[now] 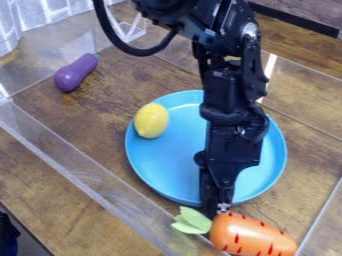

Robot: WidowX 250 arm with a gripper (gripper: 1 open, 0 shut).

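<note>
The black gripper [218,200] reaches down over the right part of a blue plate [160,160], its tips low at the plate's front edge, just above a toy carrot [251,237] with green leaves that lies in front of the plate. Whether the fingers hold anything or how far they are open is hard to tell, as the tips are dark and overlap. A yellow lemon-like toy [151,120] sits on the plate's left side.
A purple eggplant toy [76,72] lies on the wooden surface [67,130] at the upper left. Clear plastic strips cross the left front and right side. Wood around the eggplant is clear.
</note>
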